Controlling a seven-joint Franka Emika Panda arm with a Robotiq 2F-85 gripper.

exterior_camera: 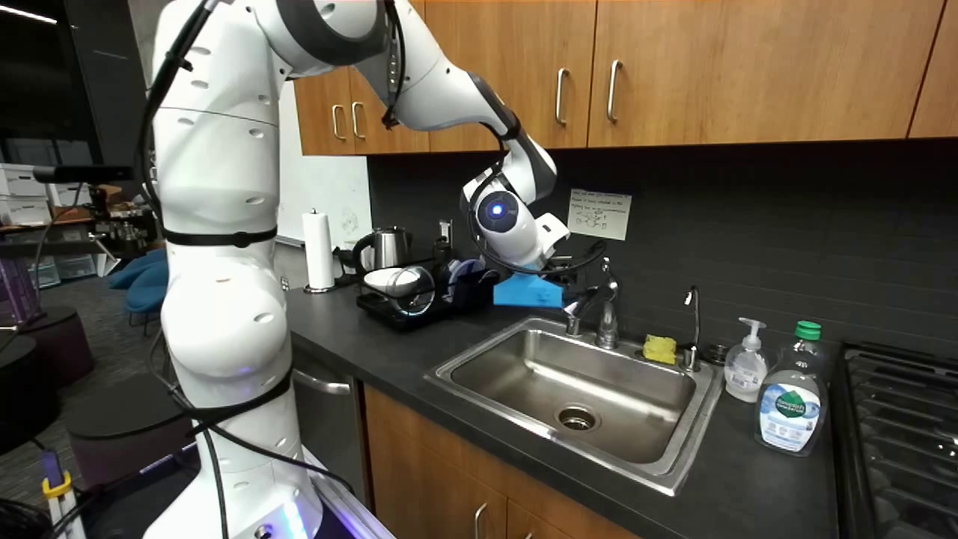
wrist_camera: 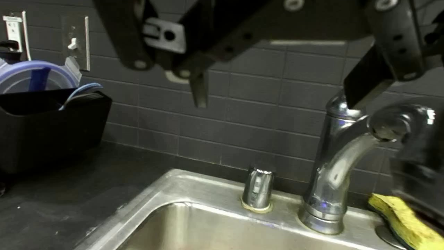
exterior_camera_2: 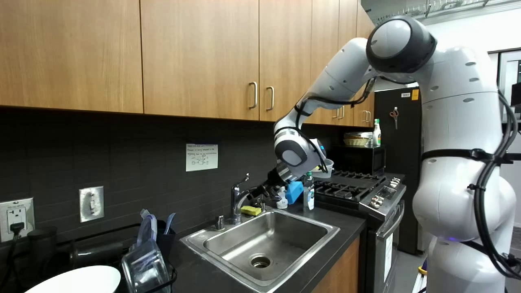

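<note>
My gripper is open in the wrist view, its dark fingers (wrist_camera: pixel 199 89) spread wide with nothing between them but a view of the tiled wall. The right finger overlaps the top of the chrome faucet (wrist_camera: pixel 329 183); I cannot tell whether they touch. In exterior view 2, the gripper hangs around the height of the faucet (exterior_camera_2: pixel 236 200), behind the sink (exterior_camera_2: pixel 307 234). A blue plate (exterior_camera: pixel 528 289) on the wrist hides much of the gripper in exterior view 1. The yellow sponge (exterior_camera: pixel 660 349) lies on the sink's back ledge, right of the faucet.
A dish rack (exterior_camera: pixel 386 310) with dishes stands left of the sink. To the right are a soap pump (exterior_camera: pixel 745 364), a green-capped bottle (exterior_camera: pixel 792 395) and the stove (exterior_camera: pixel 907 431). Wooden cabinets (exterior_camera: pixel 763 72) hang above. The sink basin is empty.
</note>
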